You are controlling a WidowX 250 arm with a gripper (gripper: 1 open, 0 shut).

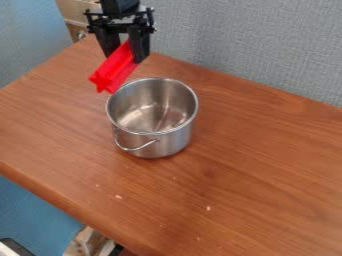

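Note:
My black gripper (122, 35) is near the top left, shut on a long red block (114, 70) that it holds at a slant, lower end toward the left. The block hangs just above and behind the rim of a shiny steel pot (174, 124) with a wire handle, which stands on the wooden table. The pot's visible interior looks empty.
The wooden table (254, 180) is clear to the right and in front of the pot. A grey textured wall (254, 40) runs along the back, and the table's left edge borders a blue surface.

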